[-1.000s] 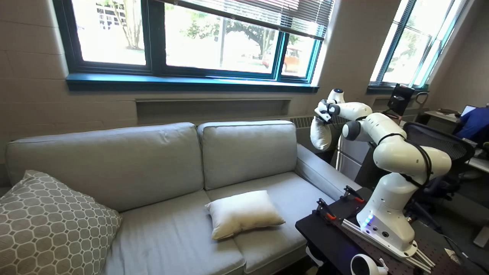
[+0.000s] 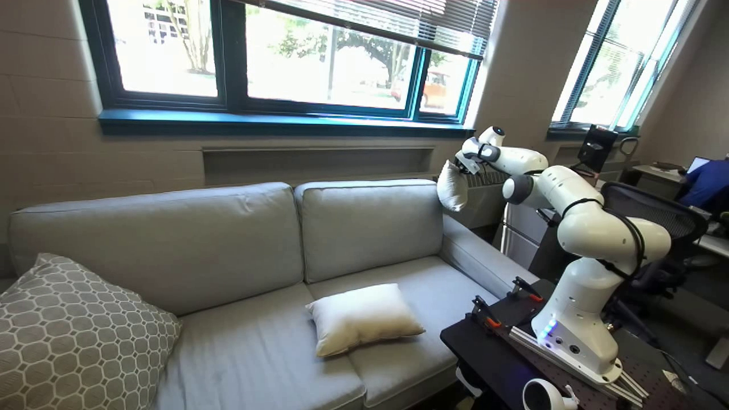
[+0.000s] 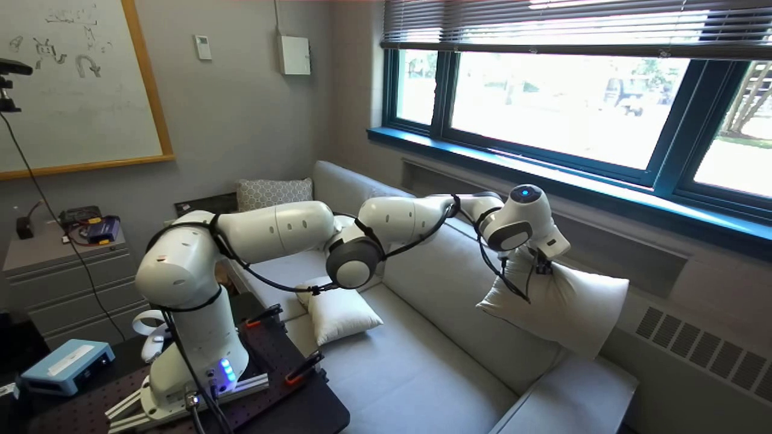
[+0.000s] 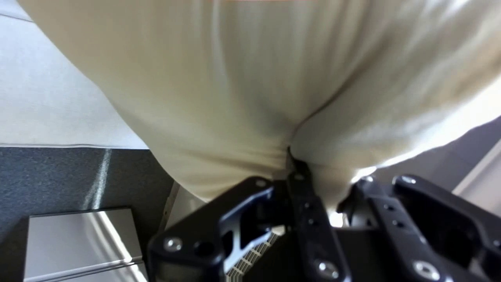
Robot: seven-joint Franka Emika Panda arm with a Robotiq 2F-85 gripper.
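A cream pillow [image 2: 452,187] hangs in the air by the right end of the sofa's backrest, with my gripper shut on its bunched edge. In the second exterior view this held pillow [image 3: 579,300] droops below the wrist, by the near end of the sofa's backrest. Its fabric [image 4: 225,94] fills most of the wrist view and is pinched between the dark fingers. Another cream pillow [image 2: 365,318] lies flat on the sofa seat, apart from the gripper. At the sofa's left end leans a patterned grey pillow [image 2: 82,341].
The grey sofa [image 2: 372,222] has free seat room around the lying pillow. Behind it runs a blue window sill [image 2: 287,124]. A sofa arm [image 2: 488,256] stands near my table [image 2: 471,348], which carries black clamps. A metal cabinet [image 4: 84,239] is below the gripper.
My gripper, with the pillow in it, has moved left and slightly up in the first exterior view, closer to the backrest's right corner. The pillow on the seat has stayed put.
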